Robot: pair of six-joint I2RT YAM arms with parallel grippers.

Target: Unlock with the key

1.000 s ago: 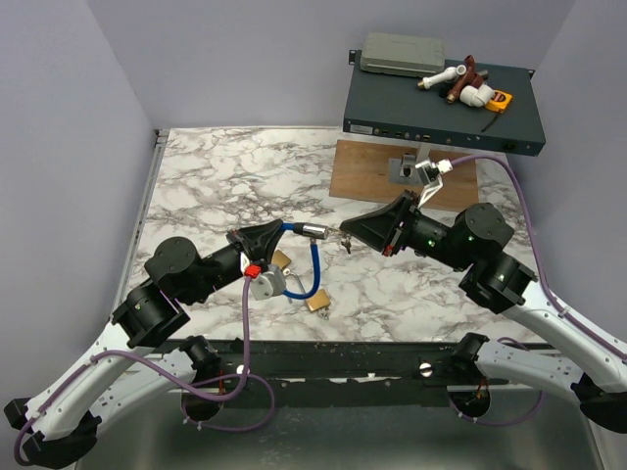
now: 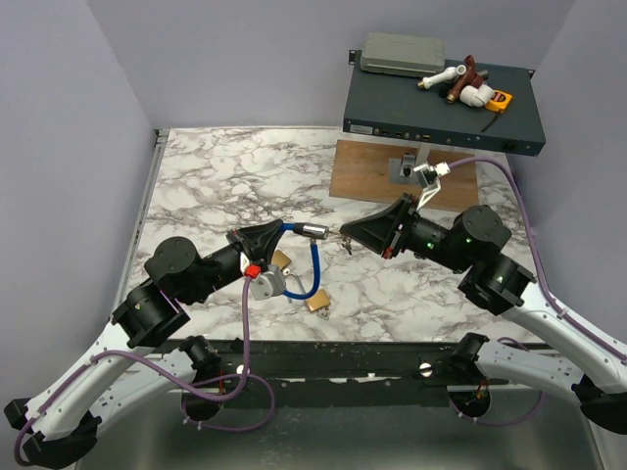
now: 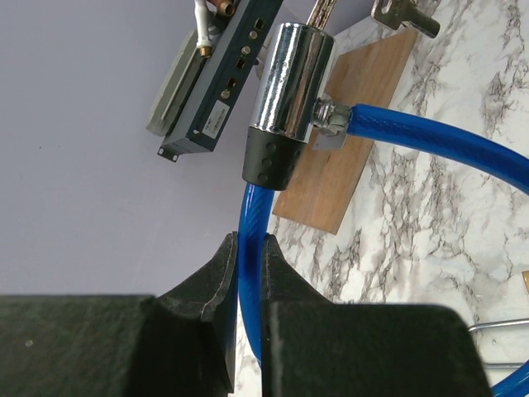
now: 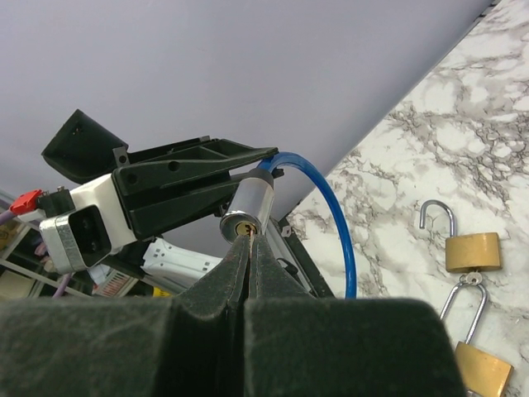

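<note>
A cable lock with a chrome lock cylinder (image 3: 290, 81) and a blue cable (image 2: 315, 269) is held up above the table. My left gripper is shut on the blue cable just behind the cylinder's black sleeve (image 3: 273, 159). Facing the cylinder's end, my right gripper (image 2: 345, 231) is shut on a thin key (image 3: 321, 13). The key's blade runs straight to the keyhole (image 4: 245, 228); how deep it sits cannot be told. From the same bunch a second key (image 3: 407, 15) dangles below the right fingertips. The cable's other end joins the cylinder's side at a metal fitting (image 3: 331, 114).
Brass padlocks (image 4: 473, 252) lie on the marble table (image 2: 235, 176) below, one with its shackle raised. A wooden board (image 2: 358, 171) lies at the back, under a dark raised shelf (image 2: 451, 103) carrying several items. Clear marble spreads at the back left.
The right hand has tilted very slightly, its fingertips staying close to the cylinder's end. My left gripper and the lock hold the same place.
</note>
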